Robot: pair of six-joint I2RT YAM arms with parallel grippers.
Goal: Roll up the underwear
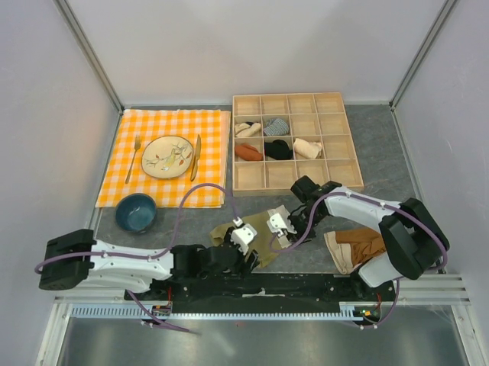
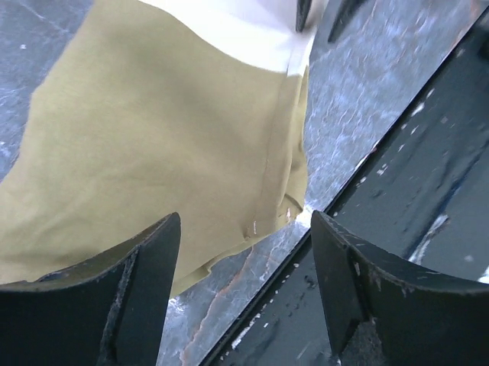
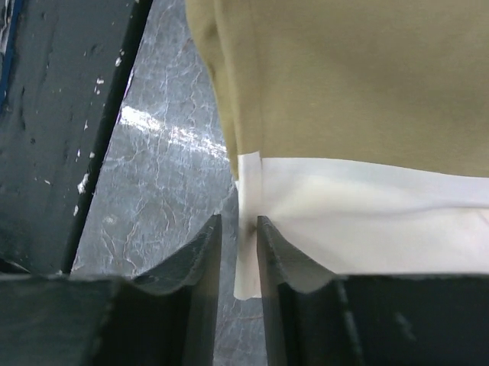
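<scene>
Olive underwear with a white band lies flat on the grey table; its olive cloth (image 1: 263, 248) shows between my two arms in the top view. In the left wrist view the olive cloth (image 2: 176, 130) spreads wide, its near edge folded over. My left gripper is open above that edge, nothing held. The right gripper is part open at the white band's folded edge (image 3: 250, 198), which runs beneath and between its fingertips without being clamped. Tips of the right gripper also show over the white band (image 2: 237, 27) in the left wrist view.
Behind stands a wooden organizer (image 1: 248, 177) with several rolled garments. A blue bowl (image 1: 136, 212) and a plate (image 1: 180, 158) on a checked cloth (image 1: 126, 156) are at the left. Folded brown and cream cloth (image 1: 357, 248) lies right, near the right arm. A dark table edge (image 2: 382, 221) runs close by.
</scene>
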